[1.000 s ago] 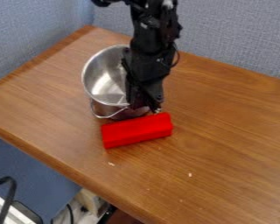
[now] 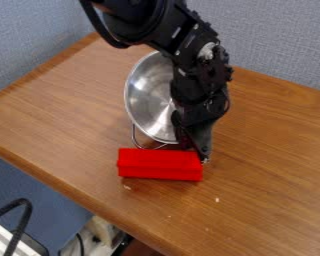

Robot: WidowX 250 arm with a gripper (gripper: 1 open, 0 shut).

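Observation:
A silver metal pot (image 2: 148, 96) with a wire handle sits on the wooden table (image 2: 259, 187), partly hidden behind my arm. A red block (image 2: 157, 165) lies just in front of it. My black gripper (image 2: 195, 144) is down at the pot's right side, just behind the right end of the red block. Its fingertips are dark and partly hidden, so whether anything is between them is hard to see; it looks shut.
The table is clear at the left and across the right. Blue-grey walls border the back. Off the near left edge are a white frame and black cables.
My gripper has moved toward the front right. The pot has shifted right and looks more tilted, and the red block has moved slightly right and turned straighter.

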